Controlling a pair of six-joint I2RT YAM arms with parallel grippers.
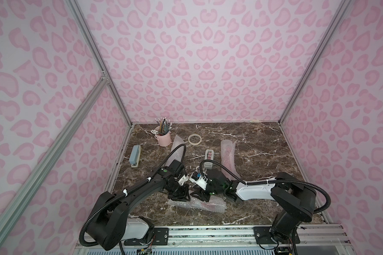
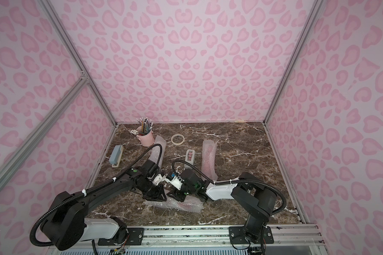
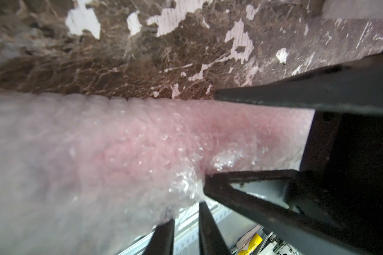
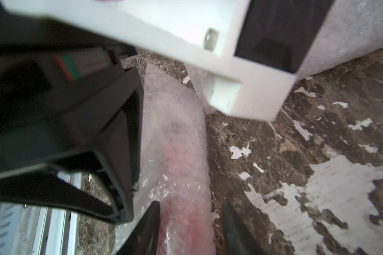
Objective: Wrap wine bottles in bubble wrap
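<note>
A pink bottle in bubble wrap (image 1: pixel 212 205) lies crosswise at the table's front, filling much of the left wrist view. My left gripper hangs over it, part open, both fingertips at the wrap's near edge. To its right my right gripper is down on the same roll, closed on the wrap between its fingertips. In the top views the arms hide part of the roll. Two more rolls lie farther back, a pale one (image 1: pixel 176 142) at centre left and a pink one (image 1: pixel 228 153) at centre right.
A pink cup of pens (image 1: pixel 163 138), a tape ring (image 1: pixel 195 143), a grey device with a red insert (image 1: pixel 209 158) and a blue-cream object (image 1: pixel 135 155) stand around the back and left. The back right of the marble table (image 1: pixel 261 144) is clear.
</note>
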